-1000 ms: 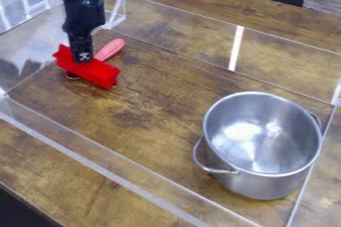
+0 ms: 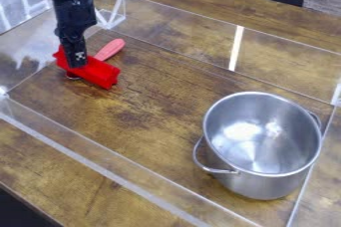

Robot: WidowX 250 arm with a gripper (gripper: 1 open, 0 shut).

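Observation:
My dark gripper reaches down from the top left over a red block-like object on the wooden table; its fingertips sit at or just above the object's upper left part, and whether anything is between them is too small to tell. A pink, sausage-like item lies just behind the red object. A large steel pot with wire handles stands at the right.
The middle of the wooden table is bare between the red object and the pot. Clear panels or tape lines border the work area at the back, left and front.
My gripper has shifted slightly over the red object. The red object, pink item and pot look essentially where they were.

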